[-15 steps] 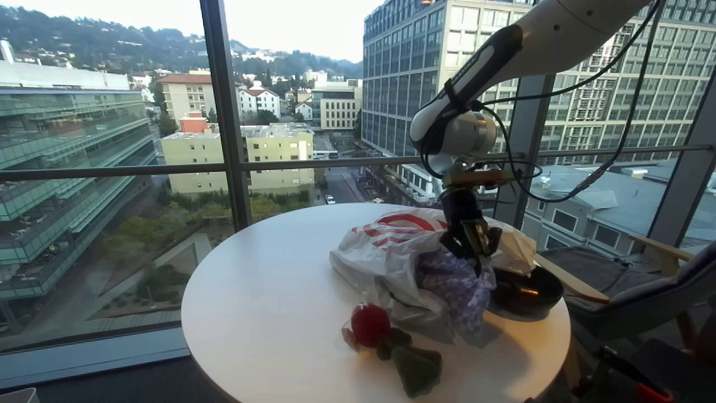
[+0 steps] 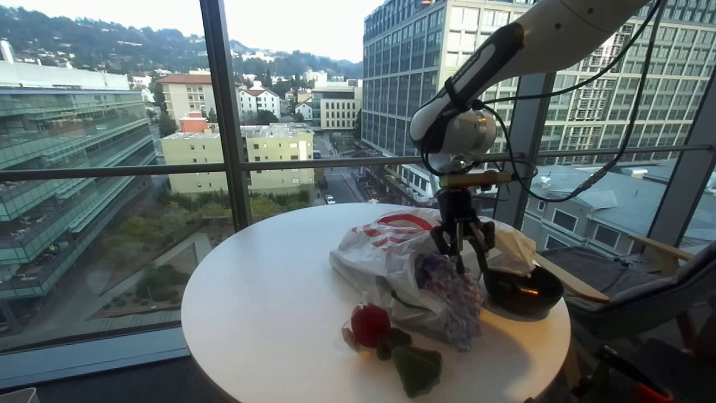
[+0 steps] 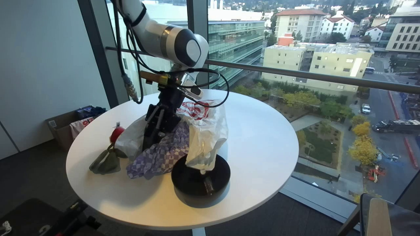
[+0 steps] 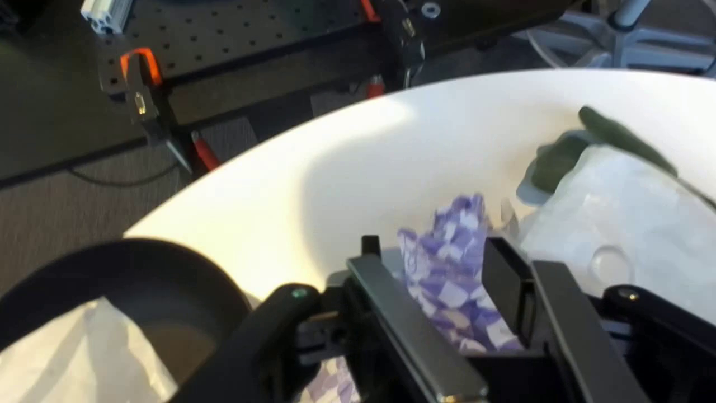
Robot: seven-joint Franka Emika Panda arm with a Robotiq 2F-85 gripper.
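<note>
A purple-and-white checkered cloth (image 2: 453, 295) spills from the mouth of a white plastic bag with red print (image 2: 376, 248). Directly above the cloth is my gripper (image 2: 473, 266), its fingers spread apart. In the wrist view the cloth (image 4: 451, 282) shows in the gap below my gripper, and neither finger visibly pinches it. From the other side, the cloth (image 3: 161, 157) lies bunched on the table, with my gripper (image 3: 152, 139) pointing down at its bag end.
A black bowl (image 3: 200, 192) stands beside the cloth, pale wrapping (image 3: 206, 147) draping into it. A red rose (image 2: 370, 325) with dark green leaves (image 2: 417, 369) lies near the bag. The table's left side is bare.
My gripper has turned and its fingers have spread. The cloth's raised part beside the bowl has sunk lower, away from the bowl. Bag, rose and bowl look unmoved.
</note>
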